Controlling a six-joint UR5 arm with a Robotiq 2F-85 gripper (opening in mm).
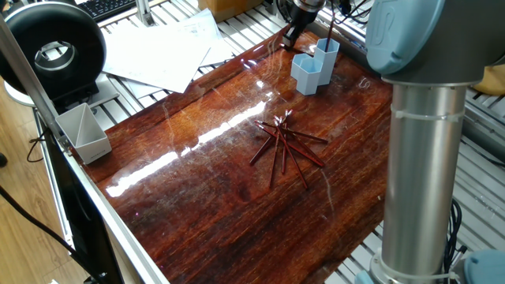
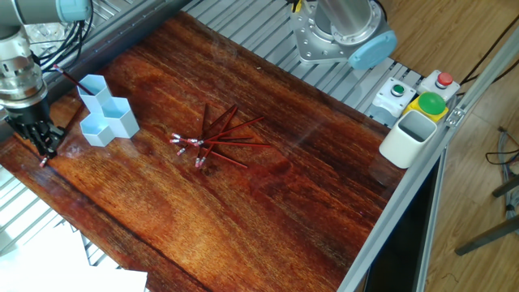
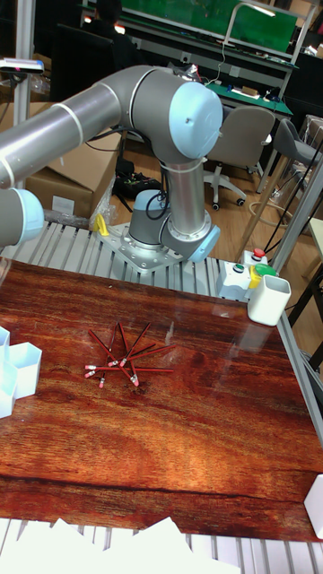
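Observation:
Several dark red pencils lie crossed in a loose pile on the brown wooden board, their pale ends bunched together. Three joined light-blue hexagonal cups stand near the board's corner; one pencil leans upright in the rear cup. Beside the cups, my black gripper points down close to the board. A reddish pencil runs out from its fingertips toward the cups, with a pale end showing on the other side. Whether the fingers are closed on that pencil or only over it is too small to tell.
A white square container stands at the board's far side from the cups, near a metal rail. White papers lie off one edge. Emergency-stop buttons sit by that container. Most of the board around the pile is bare.

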